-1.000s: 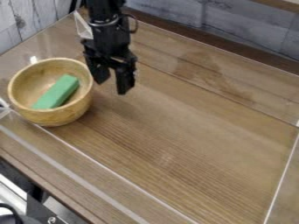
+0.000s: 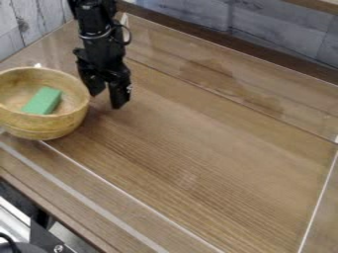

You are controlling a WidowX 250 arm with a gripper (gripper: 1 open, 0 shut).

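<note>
A large wooden bowl [image 2: 47,121] sits at the left edge of the table, with a green block [image 2: 42,101] lying inside it. The dark arm reaches down from the top left, and its gripper [image 2: 103,93] hangs just right of the bowl's rim, low near the table top. The fingers are small and dark, and whether they are open or shut is unclear.
The wooden table [image 2: 211,148] is bare to the right and in front of the bowl. A grey strip runs beyond its far edge at the top right.
The gripper has shifted slightly left. The bowl has moved a little to the left, and the green block in it appears shorter and higher in view.
</note>
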